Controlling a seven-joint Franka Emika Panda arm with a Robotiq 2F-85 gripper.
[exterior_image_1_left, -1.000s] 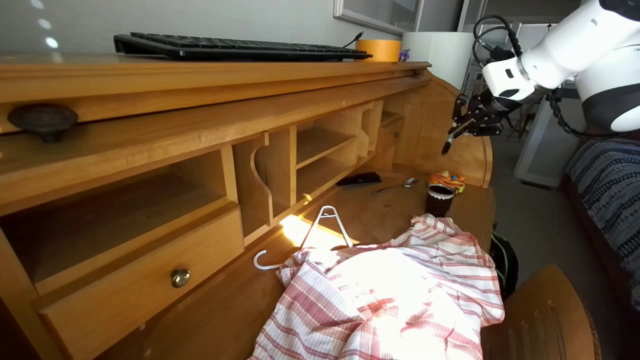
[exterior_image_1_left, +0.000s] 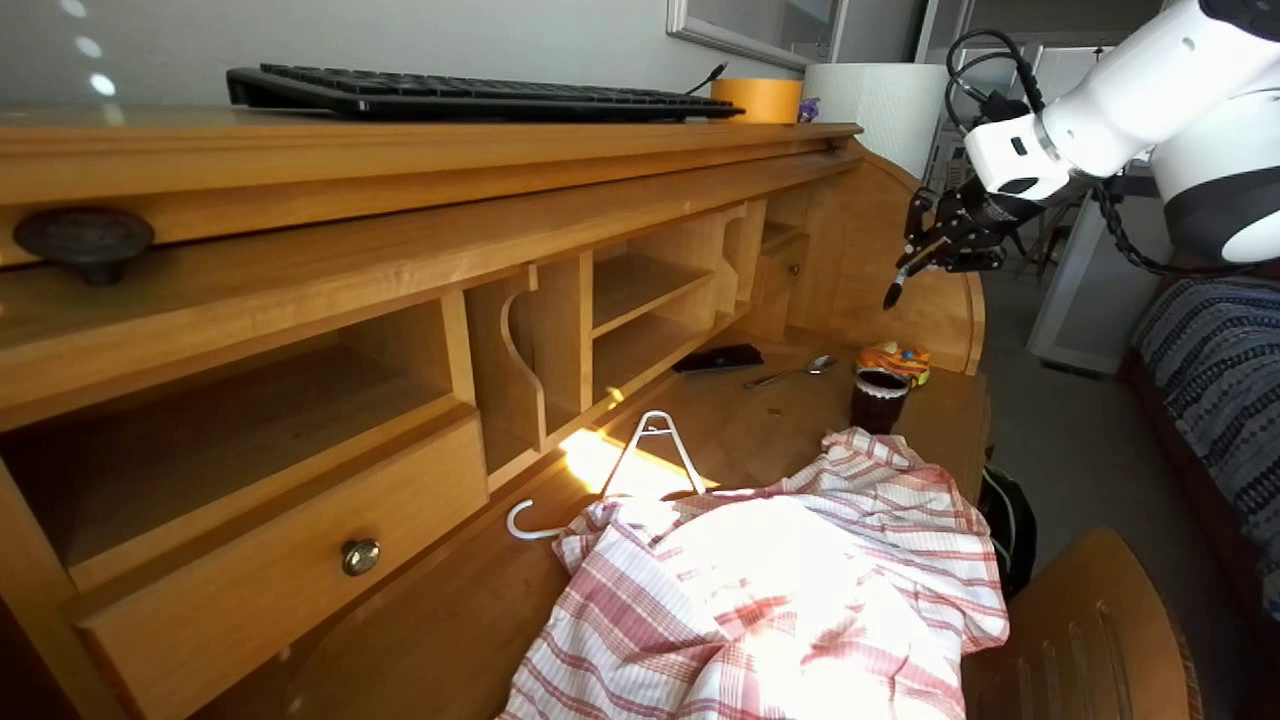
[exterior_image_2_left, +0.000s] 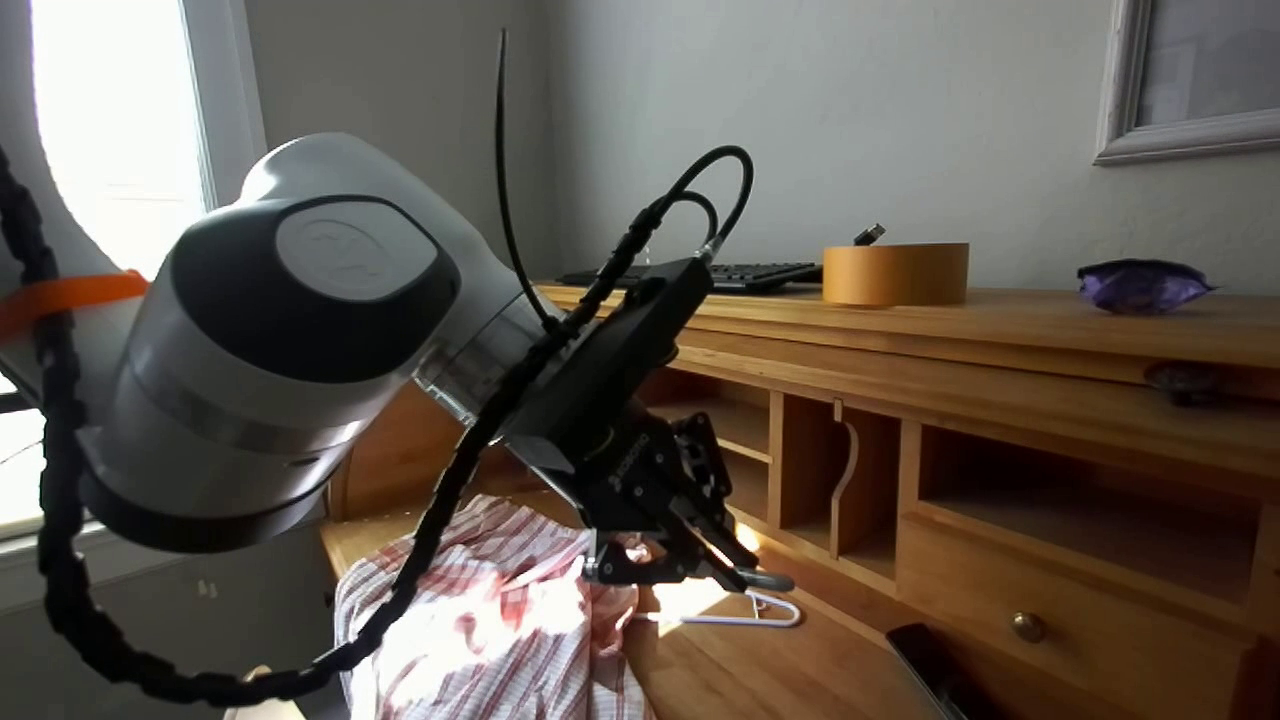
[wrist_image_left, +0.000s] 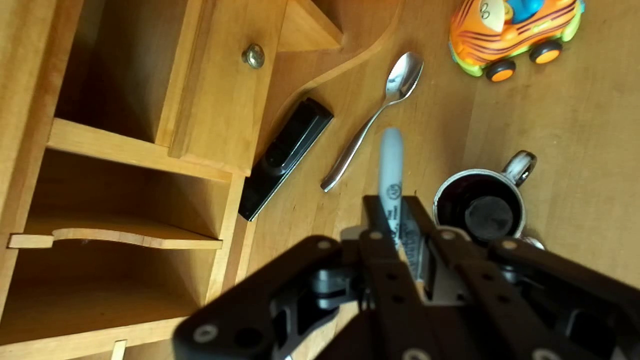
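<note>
A grey capped marker (wrist_image_left: 391, 171) is pinched between the fingers of my gripper, its rounded end pointing forward past the fingertips. In exterior view 1 the gripper (exterior_image_1_left: 924, 252) hangs above the far end of the desk, with the marker (exterior_image_1_left: 894, 292) slanting downward from it. Exterior view 2 shows the marker's tip (exterior_image_2_left: 768, 581) poking out beyond the black fingers. Below in the wrist view, a dark mug (wrist_image_left: 478, 204) stands upright to the right of the marker, apart from it. Its inside is dark, with a round dark bottom.
A spoon (wrist_image_left: 372, 120), a black stapler-like object (wrist_image_left: 285, 159) and an orange toy car (wrist_image_left: 516, 33) lie on the desk. Cubbyholes (exterior_image_1_left: 648, 288) line the back. A plaid shirt (exterior_image_1_left: 768, 576) and a white hanger (exterior_image_1_left: 656, 450) cover the nearer part.
</note>
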